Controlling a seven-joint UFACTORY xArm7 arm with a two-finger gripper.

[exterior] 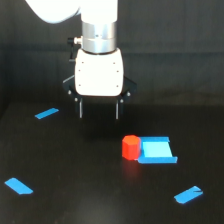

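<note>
A small red block [131, 148] stands on the dark table, at the left edge of a blue-bordered square [171, 159] with a pale middle. The block covers part of that border in this view; whether it touches it, I cannot tell. My gripper [99, 112] hangs above and behind the block, a little to its left. Its two thin fingers are spread wide apart, with nothing visible between them.
Blue tape strips lie on the table at the back left [47, 113], front left [18, 186] and front right [188, 195]. The front middle of the table is clear. A dark curtain [180, 60] hangs behind.
</note>
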